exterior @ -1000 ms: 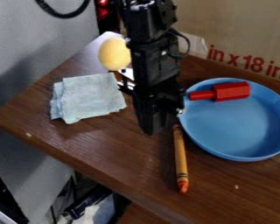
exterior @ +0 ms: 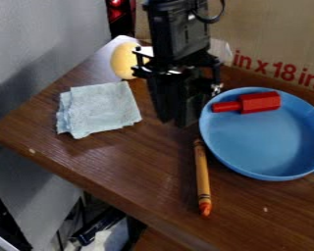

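The black gripper (exterior: 180,98) hangs over the wooden table at the upper middle, left of a blue pan (exterior: 262,147); whether it is open or shut is hard to tell. A red brush-like object (exterior: 258,102) lies in the pan, its handle toward the gripper. An orange crayon (exterior: 202,181) lies left of the pan. A folded light blue cloth (exterior: 97,108) is on the left of the table, and a yellow rounded object (exterior: 123,61) sits behind it, partly hidden by the arm.
A cardboard box (exterior: 271,54) stands behind the table. The front left of the wooden table (exterior: 101,172) is bare. A grey wall or panel is at the left.
The arm has shifted to the right and the gripper has risen a little and changed its angle. The objects on the table look unmoved.
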